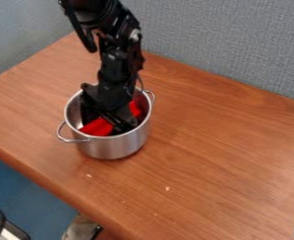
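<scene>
A steel pot (120, 145) with side handles stands on the wooden table, left of centre. A red object (97, 127) lies inside it. My black gripper (109, 118) reaches down into the pot over the red object. Its fingers are dark and bunched against the pot's inside, so whether they are open, shut or holding anything cannot be made out.
The wooden table (218, 164) is clear to the right and at the back left. A grey wall runs behind it. The table's left front edge is close to the pot, with blue floor below and some hardware at the bottom left.
</scene>
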